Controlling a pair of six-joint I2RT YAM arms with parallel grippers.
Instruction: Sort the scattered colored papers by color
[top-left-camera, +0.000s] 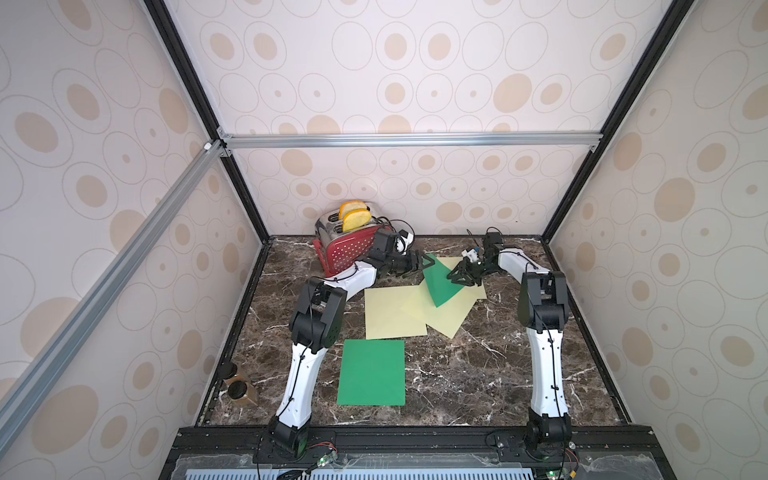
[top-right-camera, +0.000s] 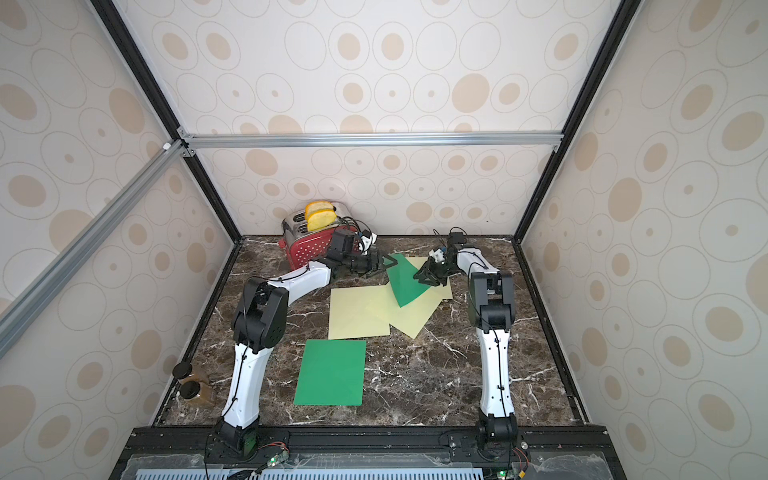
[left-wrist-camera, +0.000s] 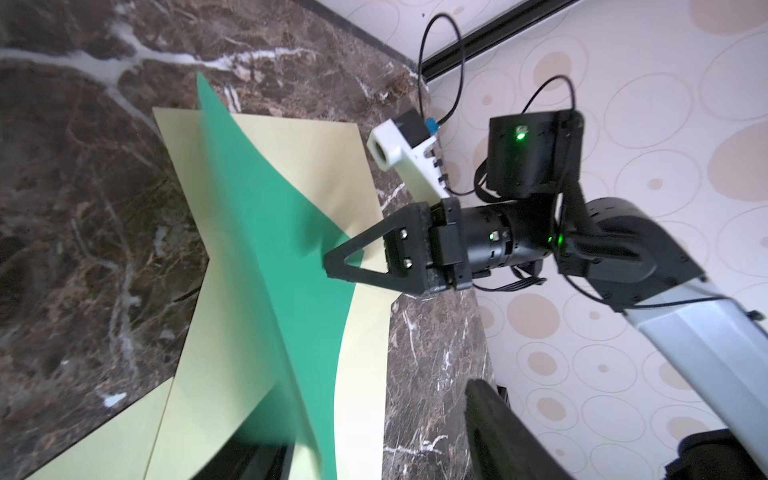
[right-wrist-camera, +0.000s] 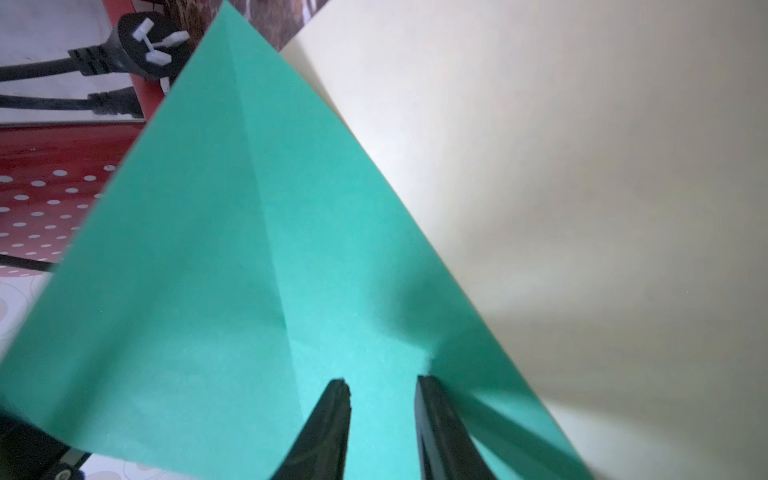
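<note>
A bent green paper (top-left-camera: 439, 284) is raised over two of the yellow papers. My right gripper is shut on it at its right side, seen from the side in the left wrist view. My left gripper (top-left-camera: 428, 261) stands open at the sheet's far-left corner. In the left wrist view, one side of the green paper (left-wrist-camera: 276, 280) rises near the left finger (left-wrist-camera: 260, 452); whether they touch I cannot tell. One yellow paper (top-left-camera: 388, 316) lies flat at the left of the yellow group, overlapped with another (top-left-camera: 452, 320). A second green paper (top-left-camera: 371, 373) lies flat nearer the front.
Behind my left arm stands a red toaster (top-left-camera: 349, 252) with yellow slices on top, its black plug (right-wrist-camera: 148, 48) close to the raised sheet. Two small jars are at the front left. Bare marble (top-left-camera: 472, 376) lies free at front right.
</note>
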